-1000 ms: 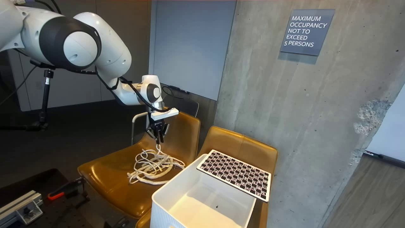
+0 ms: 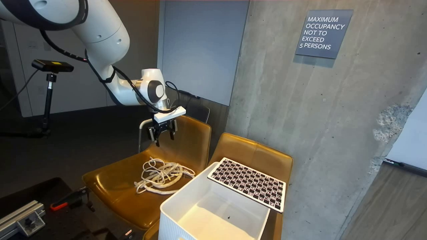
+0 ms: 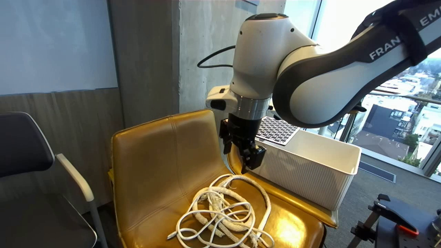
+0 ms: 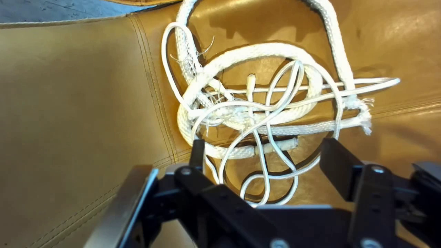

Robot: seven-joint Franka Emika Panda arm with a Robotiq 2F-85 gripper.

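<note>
A tangled heap of white rope and cord (image 2: pixel 162 178) lies on the seat of the brown leather chair (image 2: pixel 116 188). Thick braided loops, thin cord and frayed ends (image 4: pixel 363 111) show in the wrist view. Above the heap hangs my gripper (image 2: pixel 164 140), its fingers apart and clear of the rope. From the wrist camera, one black finger (image 4: pixel 197 155) is at the left and the other at the right, with empty space between their tips; the rope lies below and beyond them.
A white bin (image 2: pixel 176 218), empty inside, stands on the neighbouring chair to the right. A black-and-white checkered board (image 2: pixel 250 184) rests across its back edge. The brown chair's backrest (image 3: pixel 165 165) rises close behind the gripper. A dark office chair (image 3: pixel 29 173) stands to one side.
One second ago the gripper was lower, its fingers close together at a raised rope loop. Now it is higher and slightly left, fingers spread, and that loop lies down in the heap.
</note>
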